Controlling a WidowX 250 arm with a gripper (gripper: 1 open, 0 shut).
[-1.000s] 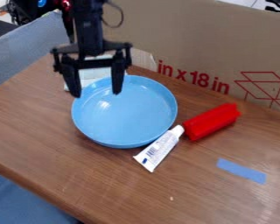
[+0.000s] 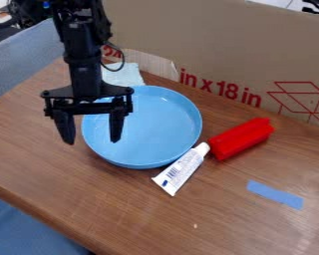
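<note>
My black gripper [image 2: 92, 129] hangs open over the left side of a blue plate [image 2: 156, 125], its two fingers apart and pointing down. Right of the plate lie a white toothpaste tube [image 2: 177, 173] and a red cylinder [image 2: 239, 138], both on the wooden table [image 2: 149, 219]. Part of a pale item [image 2: 125, 74] shows behind the plate, partly hidden by my arm.
A cardboard box wall [image 2: 229, 45] runs along the back. A strip of blue tape [image 2: 274, 195] is on the right of the table. The front and left of the table are clear.
My gripper has come forward and down toward the near left, over the plate's left edge. The objects on the table stand where they were.
</note>
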